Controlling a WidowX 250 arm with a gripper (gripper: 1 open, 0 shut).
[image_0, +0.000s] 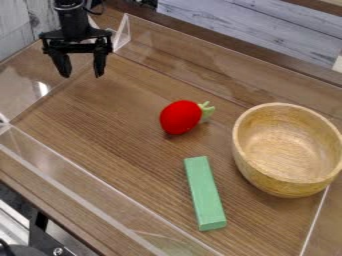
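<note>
My gripper (80, 58) hangs at the top left over the wooden table, its two dark fingers spread apart and pointing down, with nothing visible between them. A red tomato-like object (179, 118) with a green stem lies near the middle. A pale wooden bowl (283, 150) sits at the right. A green bar (205, 190) lies in the lower middle.
The table (94, 150) is clear on the left and across the back. Its edge runs along the top right and the lower left.
</note>
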